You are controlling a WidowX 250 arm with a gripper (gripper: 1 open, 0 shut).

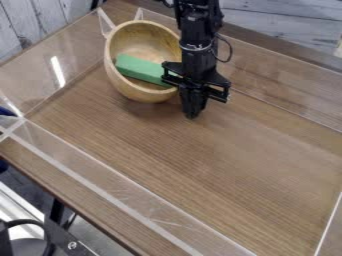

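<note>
My black gripper point(195, 100) is at the top centre of the table, at the right rim of a wooden bowl point(139, 43), low and shut. A green block point(140, 68) lies in the bowl, its right end running behind the gripper. The bowl looks tilted, its opening turned toward the gripper. Whether anything is between the fingertips is hard to tell.
The wooden table point(174, 190) is clear across the front and right. A small white object point(110, 20) stands behind the bowl at the upper left. A dark cable lies at the lower left edge.
</note>
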